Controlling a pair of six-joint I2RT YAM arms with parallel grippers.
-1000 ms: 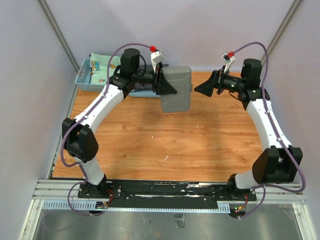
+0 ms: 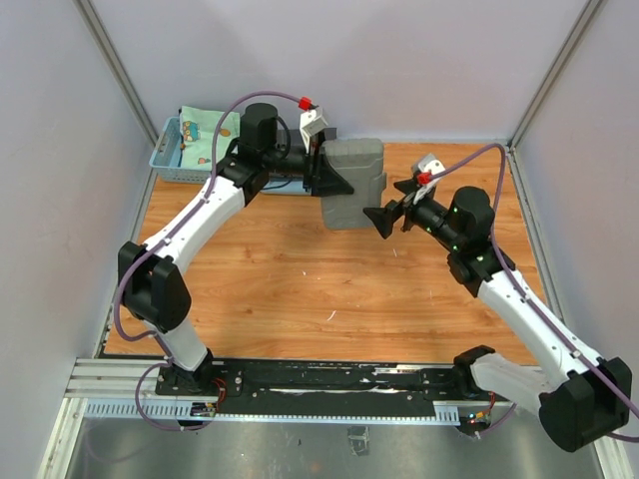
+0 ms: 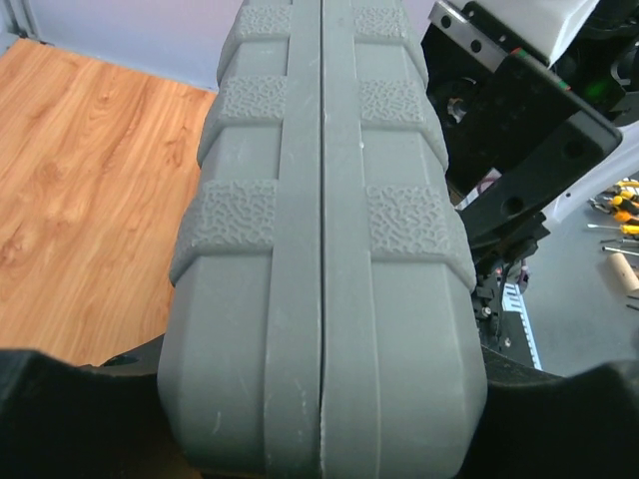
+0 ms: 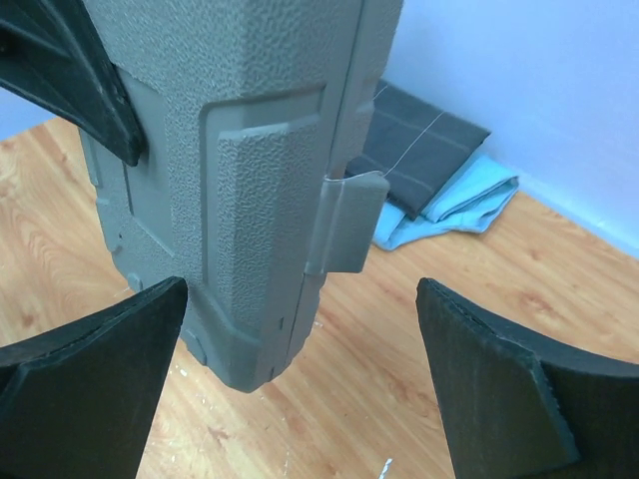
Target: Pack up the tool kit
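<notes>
A grey closed tool case (image 2: pixel 354 184) hangs upright above the table. My left gripper (image 2: pixel 331 180) is shut on it from its left side, and in the left wrist view the case (image 3: pixel 321 299) fills the space between the dark fingers. To the right of the case is my right gripper (image 2: pixel 382 222), its fingers apart. In the right wrist view the case (image 4: pixel 240 200) with its protruding latch (image 4: pixel 349 225) stands ahead of the open fingers (image 4: pixel 100 379), with nothing between the fingertips. The inside of the case is hidden.
A blue basket (image 2: pixel 172 172) with a pale patterned cloth (image 2: pixel 205 135) stands at the back left. A dark folded item (image 4: pixel 419 145) lies on light blue cloth (image 4: pixel 459 205). The wooden table (image 2: pixel 300 299) is clear in front. Several tools (image 3: pixel 624 215) show beyond the table.
My right gripper has swung towards the viewer and tilted, staying close to the case's right side. The left gripper and case have shifted only slightly.
</notes>
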